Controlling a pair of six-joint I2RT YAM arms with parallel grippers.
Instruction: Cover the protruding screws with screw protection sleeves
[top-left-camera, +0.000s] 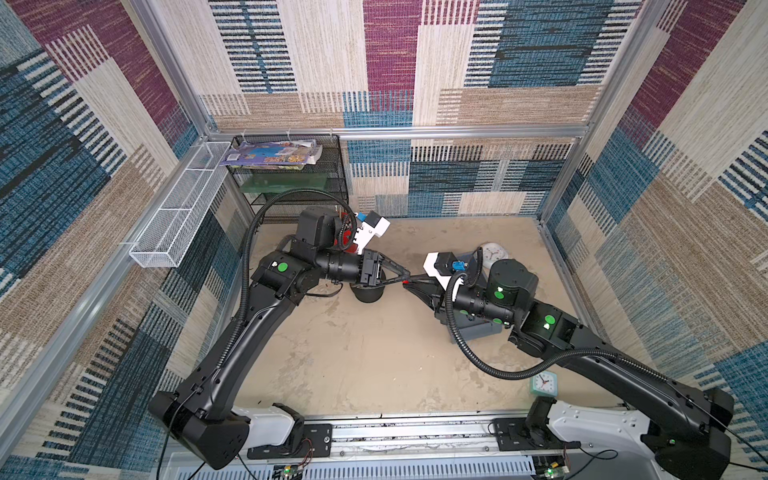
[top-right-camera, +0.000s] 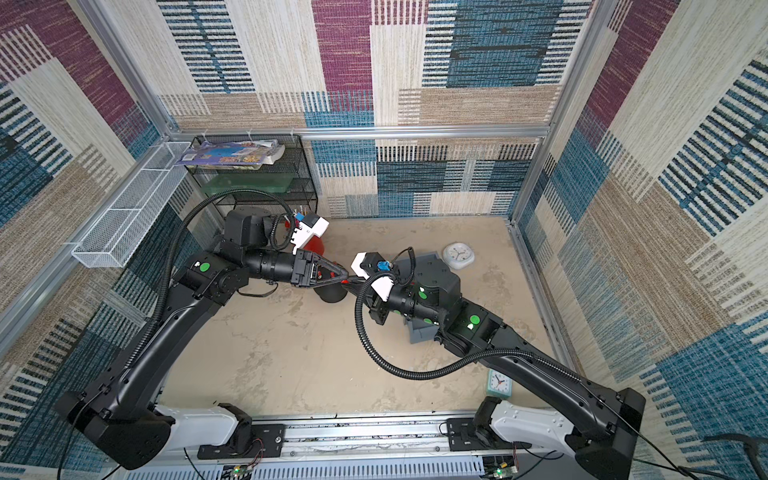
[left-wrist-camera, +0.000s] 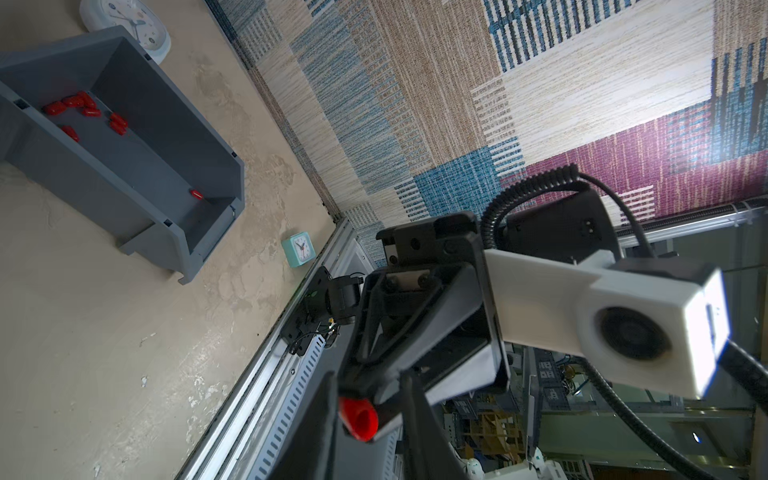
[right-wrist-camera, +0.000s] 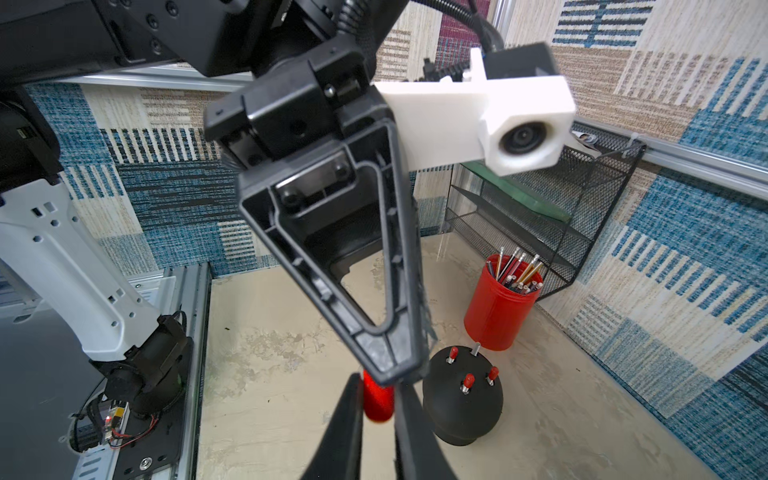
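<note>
In mid-air, my two grippers meet tip to tip. A red sleeve (left-wrist-camera: 365, 421) sits in my right gripper, shut on it. My left gripper stands open around this sleeve, its blurred fingers (left-wrist-camera: 321, 428) on either side; contact cannot be made out. Right and below in the right wrist view's scene, the round black base (right-wrist-camera: 456, 412) stands on the table. Red sleeves (right-wrist-camera: 469, 382) cover three of its screws, and a metal screw (right-wrist-camera: 476, 349) at its back is bare. Spare red sleeves (left-wrist-camera: 76, 101) lie in the grey box (left-wrist-camera: 120, 172).
A red pencil cup (right-wrist-camera: 500, 312) stands close behind the black base, before a mesh shelf (right-wrist-camera: 552, 208). A white clock (top-left-camera: 493, 253) sits behind the box and a teal clock (top-left-camera: 544, 383) near the front right. The front middle table is clear.
</note>
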